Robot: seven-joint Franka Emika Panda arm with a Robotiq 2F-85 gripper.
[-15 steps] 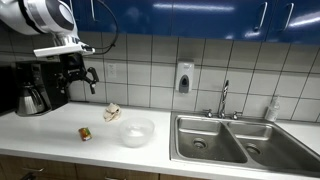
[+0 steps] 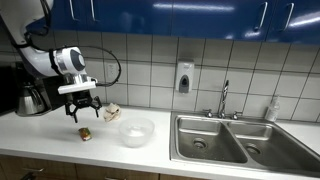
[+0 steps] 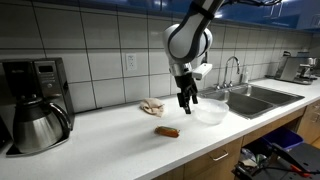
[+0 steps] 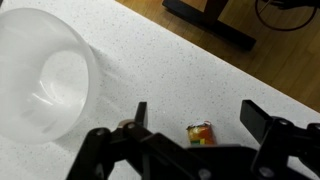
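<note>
A small multicoloured item, perhaps a packet or small can, lies on the white counter; in the wrist view the colourful item shows at bottom centre, partly covered by the gripper body. My gripper hangs just above it, fingers spread wide with nothing between them. In the wrist view the black fingers stand far apart. From the second exterior view, the reddish-brown item lies a little left of and below the gripper. A translucent white bowl sits to the right.
A crumpled beige cloth lies near the back wall. The double sink opens at the right, with a faucet behind it. A coffee maker stands at the far left. Bare counter lies around the item.
My arm has come down steadily from high above the counter, bringing the gripper lower and closer to the small item. The item, bowl and cloth have stayed in place.
</note>
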